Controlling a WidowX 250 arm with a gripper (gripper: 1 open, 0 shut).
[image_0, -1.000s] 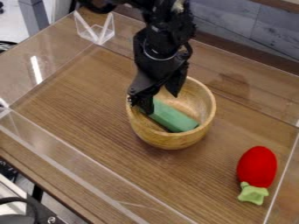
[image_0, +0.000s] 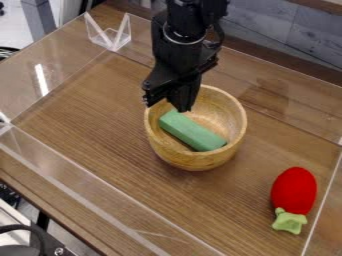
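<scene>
A wooden bowl (image_0: 214, 156) in the centre holds a green oblong block (image_0: 191, 130). My black gripper (image_0: 168, 96) hangs over the bowl's back-left rim, above the upper end of the block. Its fingers point downward and look close together; whether anything is between them cannot be made out.
A red plush object (image_0: 294, 191) with a green end lies at the front right. A clear acrylic piece (image_0: 110, 32) stands at the back left. The left of the wooden table (image_0: 80, 130) is mostly clear. A wall edge runs along the back right.
The gripper has risen from down in the bowl by the green block to above the rim. The block stays in the bowl.
</scene>
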